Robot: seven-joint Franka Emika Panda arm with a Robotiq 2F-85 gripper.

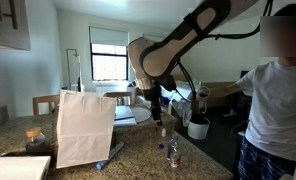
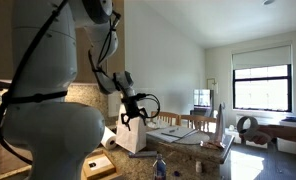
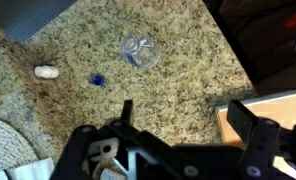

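Observation:
Above the counter, my gripper (image 1: 155,112) hangs with its fingers open; in the wrist view its two black fingers (image 3: 125,112) stand wide apart with nothing between them. A clear plastic bottle (image 1: 174,152) stands on the speckled counter, below and to the right of the gripper in exterior view 1. From above, the bottle (image 3: 140,48) shows beyond the fingers, apart from them. A small blue cap-like piece (image 3: 97,79) and a small white object (image 3: 46,72) lie nearby. The tall white paper bag (image 1: 85,128) stands upright left of the gripper.
A dark jar (image 1: 36,143) and a pale tray (image 1: 16,168) are at the counter's left. A dark bluish object (image 1: 114,152) lies beside the bag. On the right stands a person (image 1: 273,120), close to the arm. Bare counter (image 1: 203,167) lies right of the bottle.

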